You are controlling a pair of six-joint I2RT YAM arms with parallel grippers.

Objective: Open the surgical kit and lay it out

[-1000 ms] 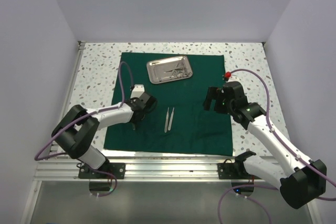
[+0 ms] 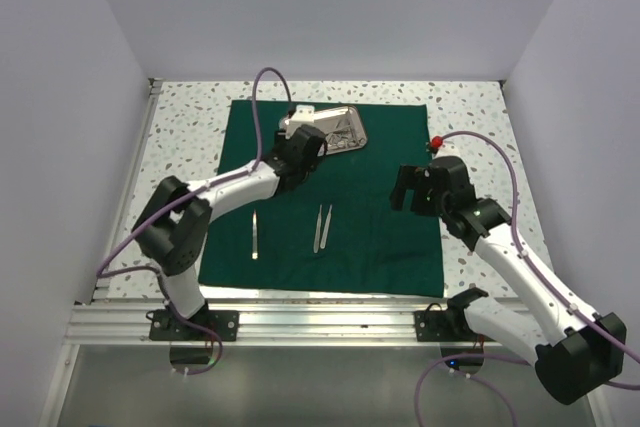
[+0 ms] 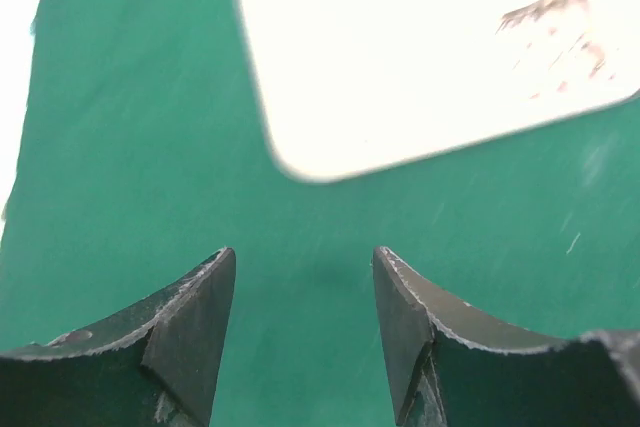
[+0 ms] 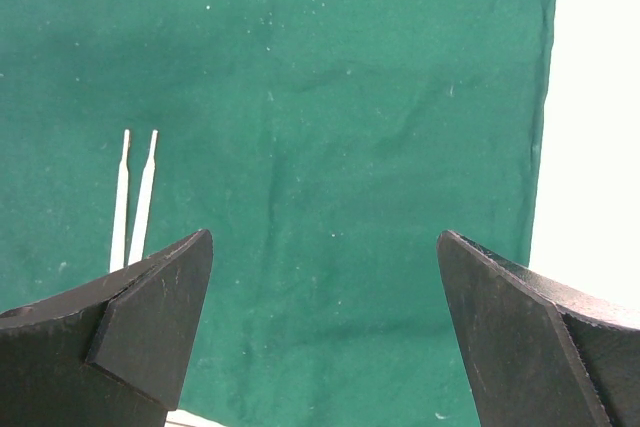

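My left gripper is open above the green cloth (image 2: 370, 257), just short of the metal tray (image 2: 343, 147), which holds a jumble of small instruments (image 3: 560, 37). The left arm hides part of the tray in the top view. Lower on the cloth lie a slim instrument (image 2: 254, 234) at left and two slender instruments (image 2: 317, 232) (image 2: 326, 230) side by side in the middle. My right gripper (image 2: 405, 187) stands open over the cloth's right side, nothing between its fingers.
Speckled table (image 2: 183, 127) borders the cloth on both sides. The cloth's right half is clear below my right gripper. Metal rails run along the front edge.
My left gripper has moved up and to the right, from over the left instrument to the tray, uncovering that instrument. The right arm has barely moved.
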